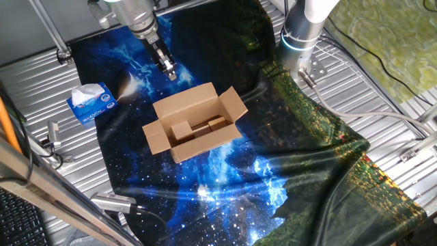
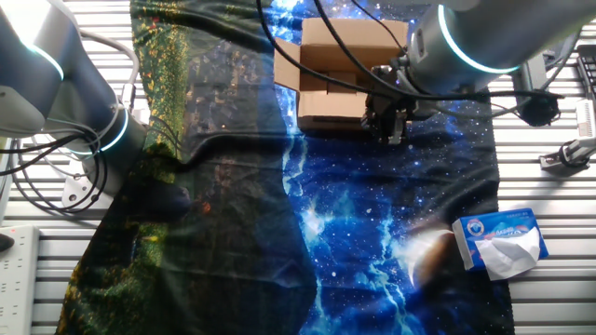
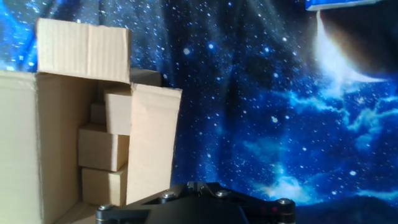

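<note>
An open cardboard box (image 1: 205,144) stands on the dark galaxy-print cloth, its flaps folded outward. Inside lie several small cardboard boxes, among them a pale one (image 1: 181,130) and a browner one (image 1: 216,123); the wrist view shows a stack of them (image 3: 99,148) partly hidden by a flap. My gripper (image 1: 172,76) is above the cloth, outside the box and behind its rear flap in exterior view 1. The fingers appear together in the wrist view, with nothing visible between them. In exterior view 2 the arm and cables cover part of the box.
A blue tissue box (image 1: 93,104) sits at the cloth's left edge in exterior view 1. The base of my own arm (image 1: 300,44) stands at the right, with cables trailing. The cloth (image 2: 242,233) is wrinkled but mostly bare.
</note>
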